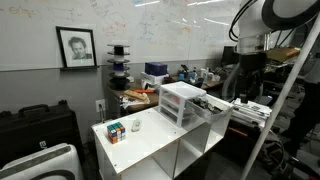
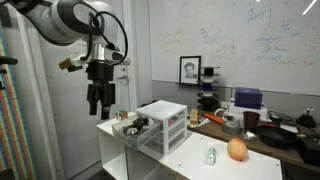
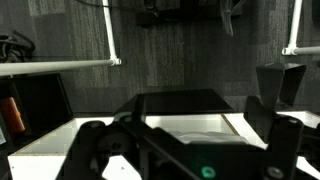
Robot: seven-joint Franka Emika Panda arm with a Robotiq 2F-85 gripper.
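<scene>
My gripper (image 2: 100,108) hangs in the air beside the white drawer unit (image 2: 163,112), apart from it and from the cabinet. In the wrist view its black fingers stand apart at the bottom, and nothing shows between them. One drawer (image 1: 211,109) of the unit is pulled out on the side toward the arm, with dark items inside that are too small to name. On the white cabinet top (image 1: 150,142) rest a multicoloured cube (image 1: 116,132) and a small pale object (image 1: 136,125).
Behind the cabinet is a brown table (image 2: 275,150) crowded with pans, boxes and spools. A stack of white trays or papers (image 1: 252,111) stands near the arm in exterior view 1. Dark floor (image 3: 190,65) fills much of the wrist view.
</scene>
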